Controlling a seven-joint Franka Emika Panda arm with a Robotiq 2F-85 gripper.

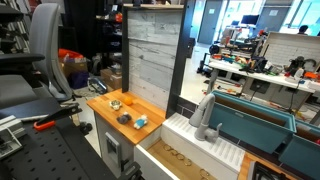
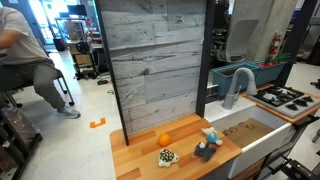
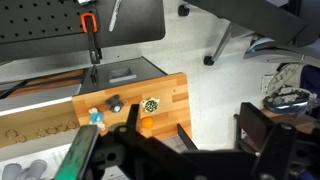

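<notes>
My gripper stands open in the wrist view, its two dark fingers wide apart with floor and part of the wooden counter, an orange ball on it, showing between them. Below it lies the wooden counter. Several small things rest there: an orange ball, a spotted pale toy, a dark grey item and a blue-and-white toy. The same orange ball and spotted toy lie near the left finger in the picture, apart from it as far as shows. The gripper does not show clearly in either exterior view.
A grey faucet rises beside the counter, behind an open drawer. A grey plank wall stands along the counter's back. A stove top lies far right. The black table carries an orange-handled tool.
</notes>
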